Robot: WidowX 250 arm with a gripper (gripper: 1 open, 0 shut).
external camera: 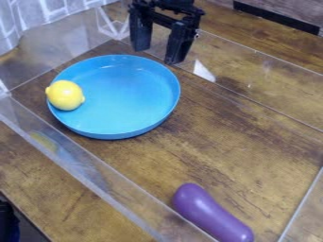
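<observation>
A yellow lemon [66,95] rests in the left part of a round blue tray [127,113]. A purple eggplant [211,212] lies on the wooden surface at the bottom right. The black gripper [161,43] hangs at the top middle, above and behind the tray, with its fingers open and nothing visible between them.
The wooden floor [246,132] to the right of the tray is clear. Transparent walls border the work area on the left and at the lower right.
</observation>
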